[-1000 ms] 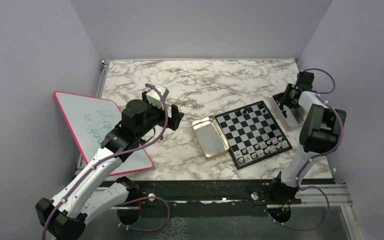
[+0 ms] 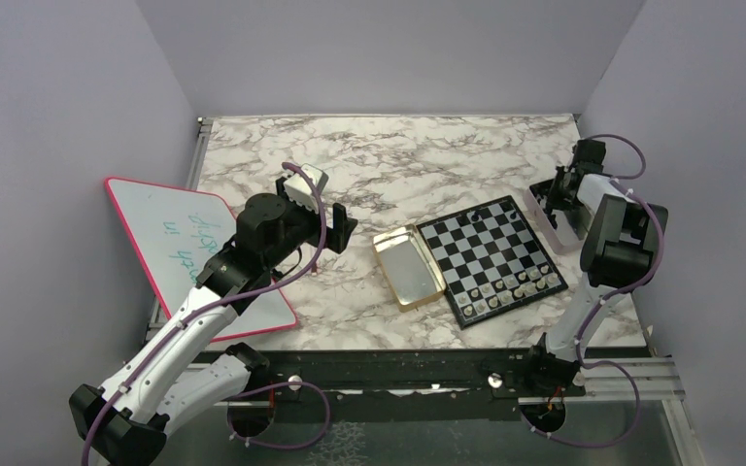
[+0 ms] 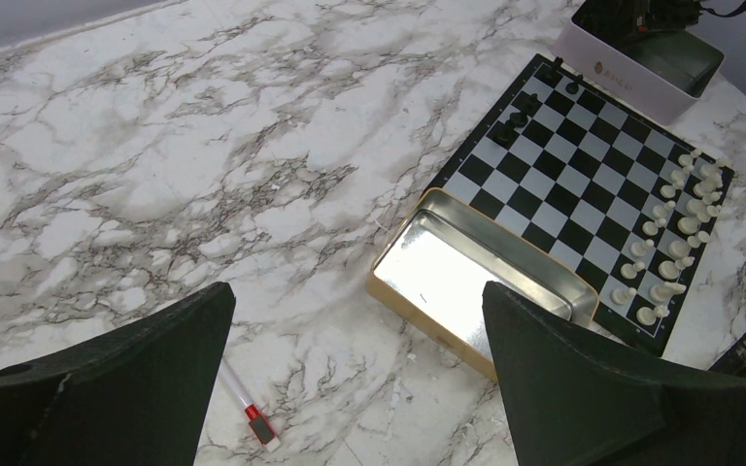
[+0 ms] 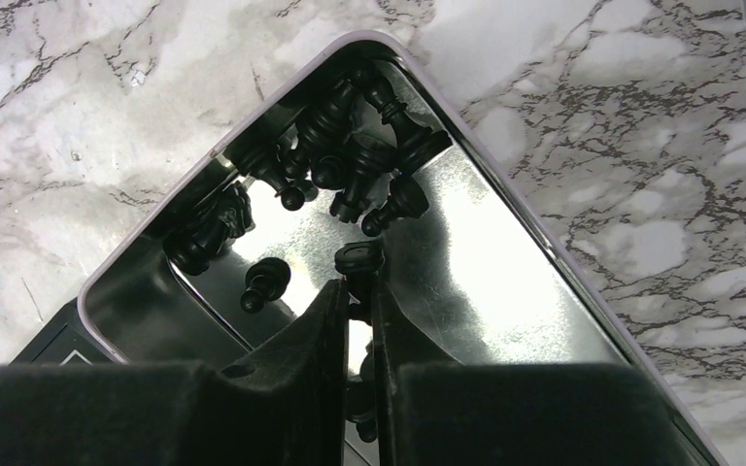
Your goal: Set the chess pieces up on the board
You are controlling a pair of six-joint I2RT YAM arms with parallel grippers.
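On the chessboard (image 2: 486,254), white pieces (image 3: 675,233) stand in rows along one side. Several black pieces (image 3: 520,118) are at the opposite side. More black pieces (image 4: 325,126) lie jumbled in a pinkish metal box (image 4: 505,291) at the right of the table. Down inside that box is my right gripper, its fingers close together around a dark gap. One black piece (image 4: 359,256) lies right at its fingertips; whether it is gripped cannot be told. My left gripper is open and empty, held left of the board.
An empty gold-rimmed tray (image 2: 410,272) sits against the board's left side. A red-capped marker (image 3: 253,413) lies on the marble, and a whiteboard (image 2: 189,248) is at far left. The back of the table is clear.
Over the last second my right arm has shifted slightly left over the box. The left arm, board and tray have stayed in place.
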